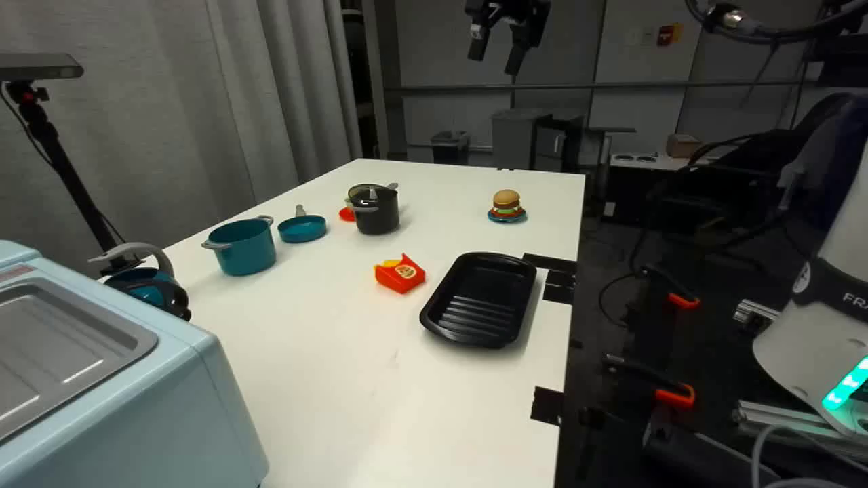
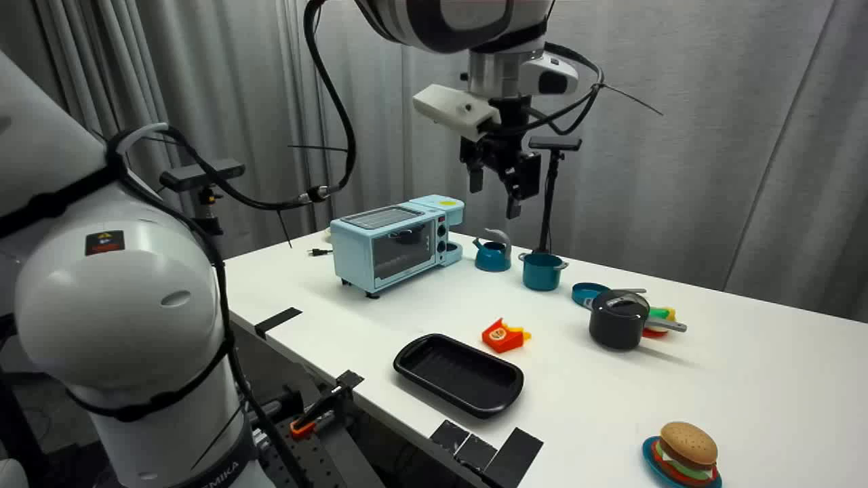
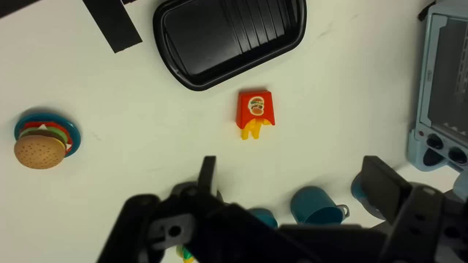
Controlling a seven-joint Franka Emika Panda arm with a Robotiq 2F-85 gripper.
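High above the white table, my gripper (image 2: 494, 198) stands open, its two fingers wide apart with nothing between them. The same gripper fills the bottom of the wrist view. Below it on the table lies a red toy fries box (image 3: 255, 107) with yellow fries poking out. Beside the box sits an empty black tray (image 1: 480, 301). A toy burger (image 2: 688, 451) rests on a small blue plate (image 2: 651, 462) by itself. Farther off are a black lidded pot (image 2: 616, 322), a teal pot (image 2: 542, 272), a shallow teal pan (image 1: 302, 229) and a teal kettle (image 2: 492, 255).
A light blue toaster oven (image 2: 390, 244) stands at one end of the table, its door shut. Black tape (image 2: 513, 457) marks the table edge near the tray. Behind the black pot, a red and green item (image 2: 660, 318) is partly hidden. Bare table surrounds the fries box.
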